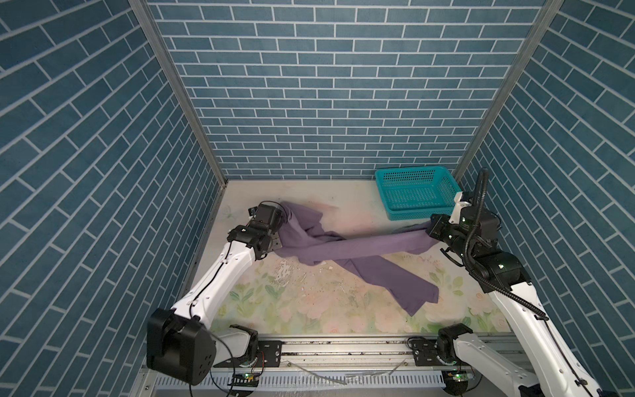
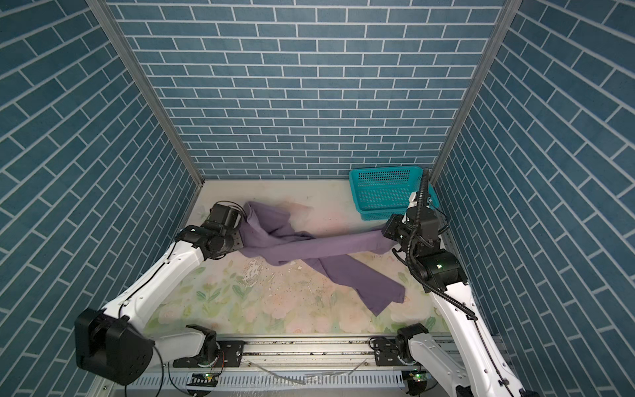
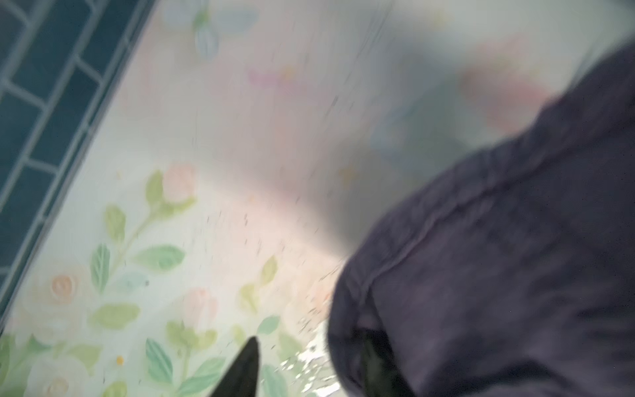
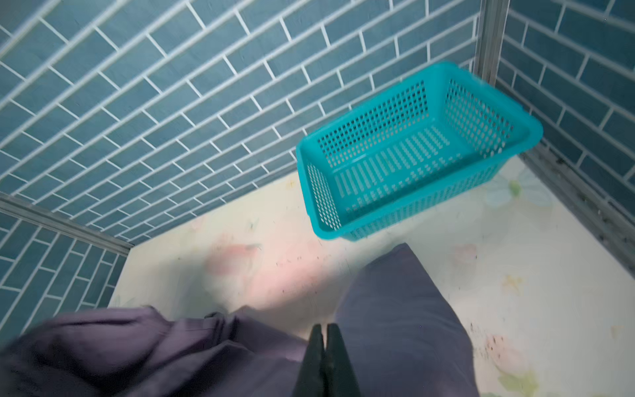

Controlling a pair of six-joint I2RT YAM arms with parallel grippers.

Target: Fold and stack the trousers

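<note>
Purple trousers stretch across the table, bunched at the left. One leg lies flat toward the front right; the other runs taut to my right gripper. In the right wrist view, the fingertips of the right gripper are together, with purple cloth around them; the exact pinch is hard to make out. At the left end of the trousers is my left gripper. Its fingers are blurred and apart in the left wrist view, one against the waistband-like edge.
A teal basket stands empty at the back right, close behind my right gripper. Tiled walls enclose the table on the left, back and right. The floral table top is bare along the front.
</note>
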